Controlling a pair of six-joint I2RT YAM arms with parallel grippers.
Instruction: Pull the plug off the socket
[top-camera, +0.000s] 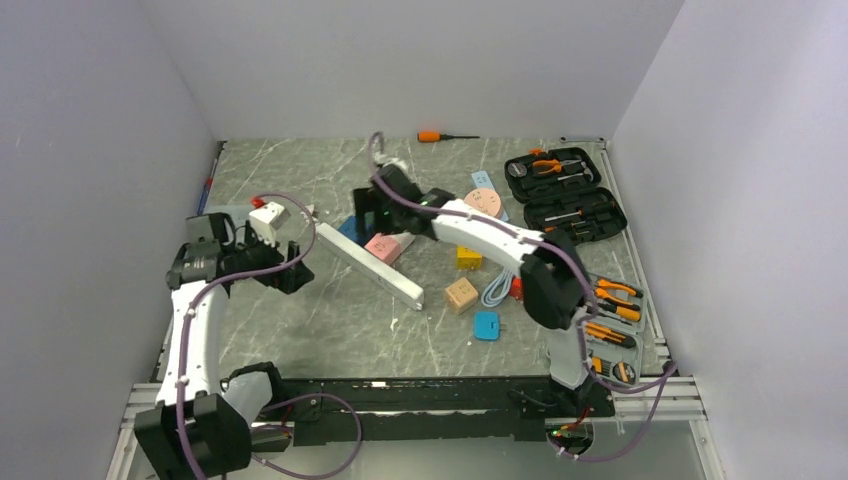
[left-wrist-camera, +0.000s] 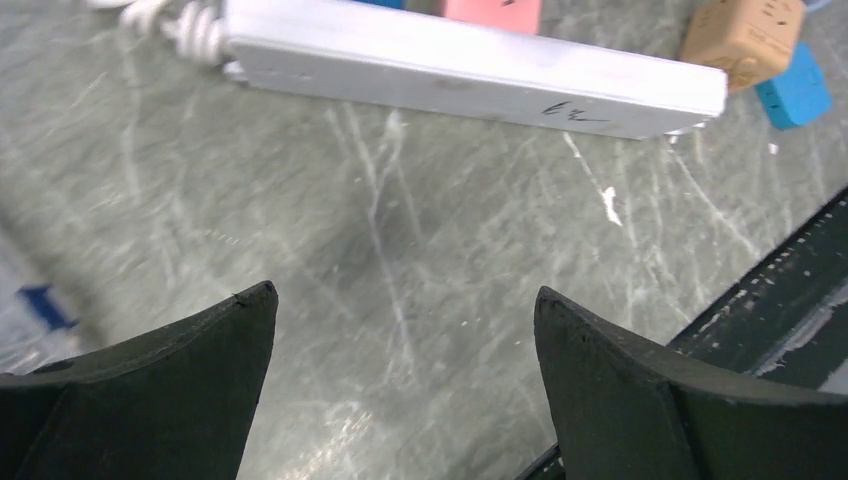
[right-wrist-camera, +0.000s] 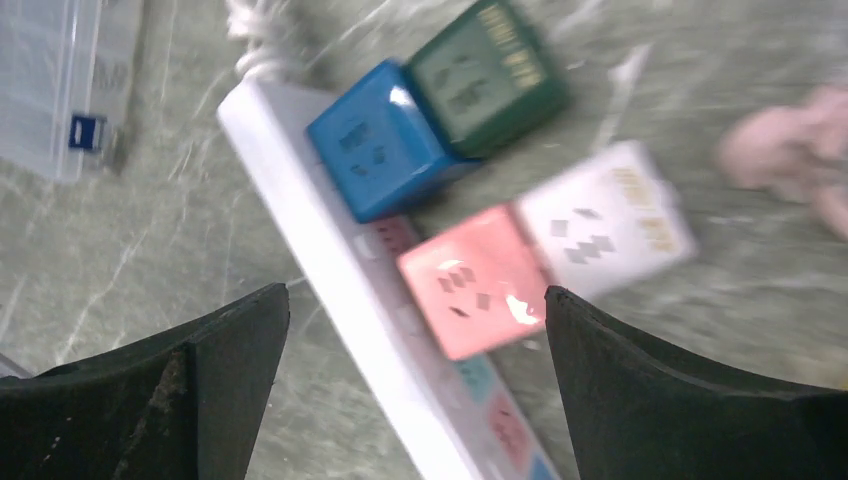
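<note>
A long white power strip (top-camera: 368, 264) lies diagonally mid-table, its coiled white cord (left-wrist-camera: 200, 35) at the back-left end. Plugs sit beside it: blue (right-wrist-camera: 365, 140), green (right-wrist-camera: 485, 75), pink (right-wrist-camera: 470, 282) and white (right-wrist-camera: 600, 220); whether each is seated in a socket is unclear. My left gripper (top-camera: 292, 268) is open and empty, left of the strip. My right gripper (top-camera: 365, 215) is open above the blue and pink plugs, blurred in the top view.
A tan cube-shaped plug adapter (top-camera: 461, 294), blue block (top-camera: 486, 325) and yellow block (top-camera: 469, 258) lie right of the strip. Tool cases (top-camera: 570, 220) line the right side. The table's front-left area is clear.
</note>
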